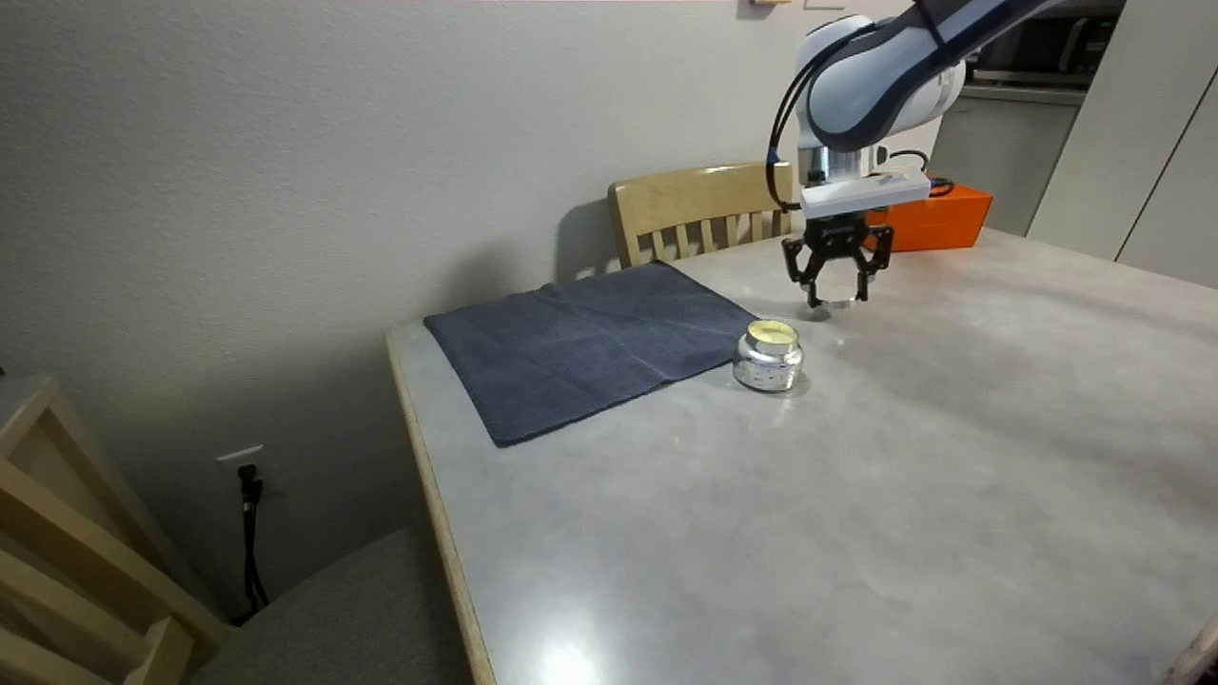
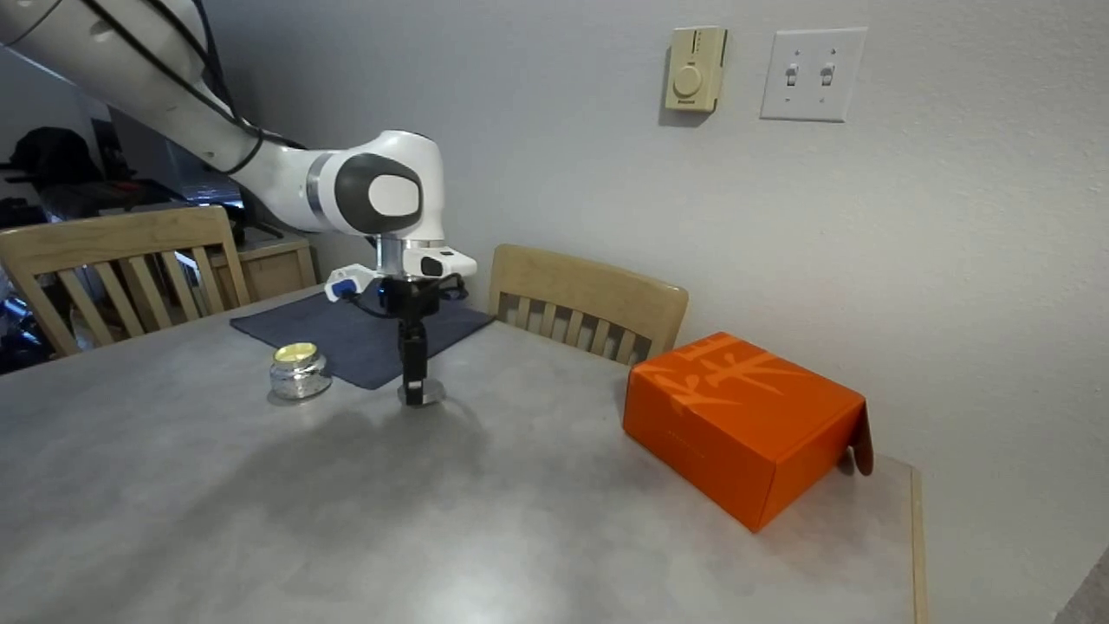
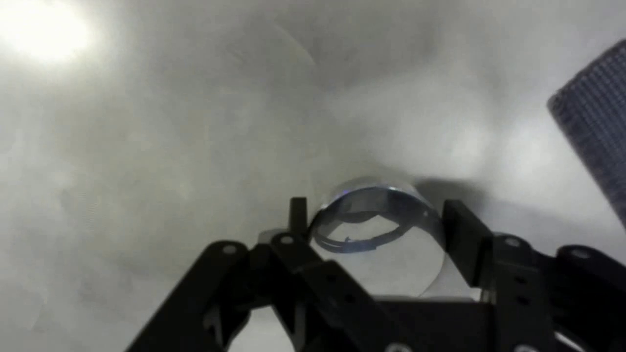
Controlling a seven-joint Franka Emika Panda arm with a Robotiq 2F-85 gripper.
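Observation:
A silver, shiny round lid [image 3: 405, 267] is pinched by its edges between the two black fingers of my gripper in the wrist view. In exterior view 1 my gripper [image 1: 838, 301] points straight down, shut on the lid [image 1: 840, 303], close to the tabletop. Whether the lid touches the table I cannot tell. A silver jar candle with pale yellow wax [image 1: 768, 356] stands upright and uncovered, nearer that camera than the gripper. Exterior view 2 shows the candle [image 2: 299, 373] left of the gripper [image 2: 413, 395], with the lid [image 2: 434, 391] partly behind the finger.
A dark blue cloth [image 1: 594, 342] lies flat along the wall, one corner close to the candle. An orange box [image 2: 743, 416] sits toward the table's other end. Wooden chairs [image 2: 587, 286] back onto the table edge. Much of the grey tabletop [image 1: 913, 514] is bare.

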